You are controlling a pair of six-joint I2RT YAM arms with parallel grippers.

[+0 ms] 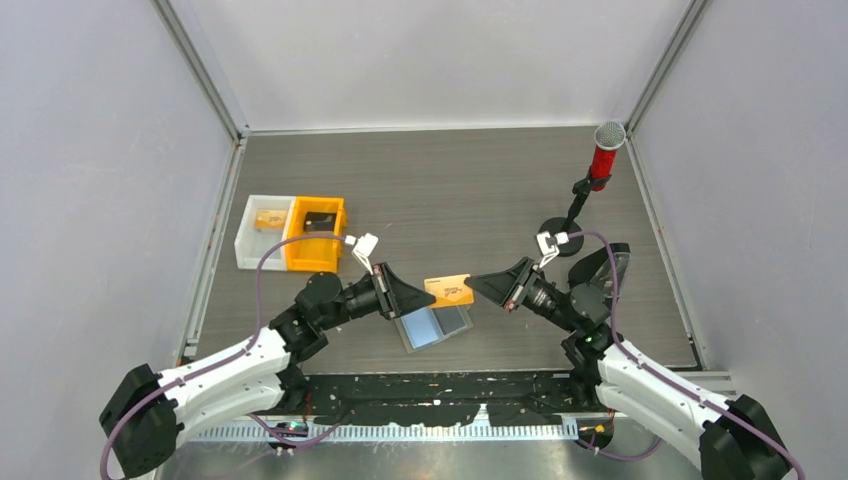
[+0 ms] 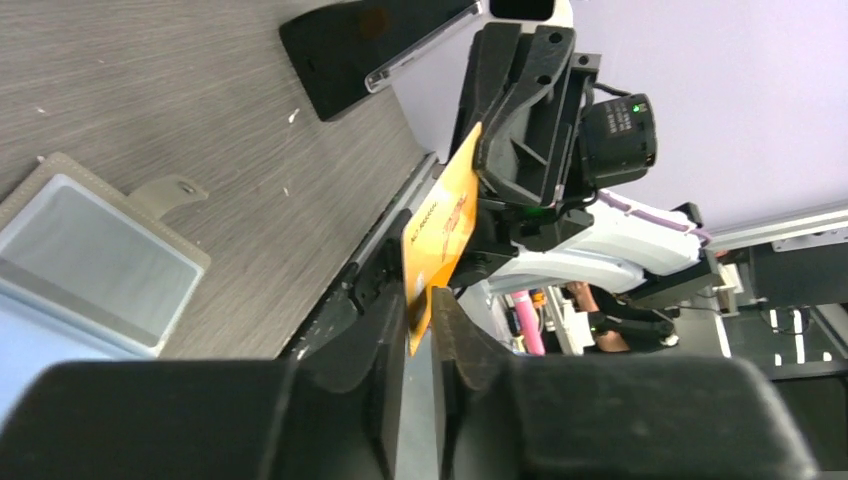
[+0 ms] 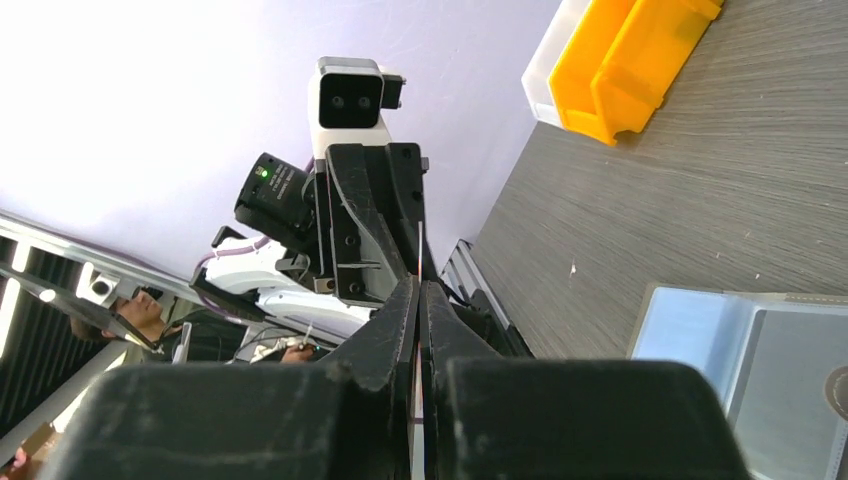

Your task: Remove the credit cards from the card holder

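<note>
An orange card [image 1: 446, 291] is held up between the two arms, above the card holder. My right gripper [image 1: 470, 284] is shut on the card's right end; the right wrist view shows the card [image 3: 420, 245] edge-on, rising from the closed fingertips. At its left end, my left gripper [image 1: 430, 297] is part open: in the left wrist view a gap separates the fingers, with the card's lower corner [image 2: 420, 318] between them. The grey card holder [image 1: 423, 328] lies spread on the table below, with a blue panel [image 3: 685, 328] and a clear pocket [image 3: 795, 375].
At the left stand a white bin [image 1: 247, 245] with an orange card [image 1: 270, 219] inside and an orange bin [image 1: 312, 257] with a black item [image 1: 320, 222] inside. A red microphone [image 1: 604, 160] on a stand is at the back right. The table's back middle is clear.
</note>
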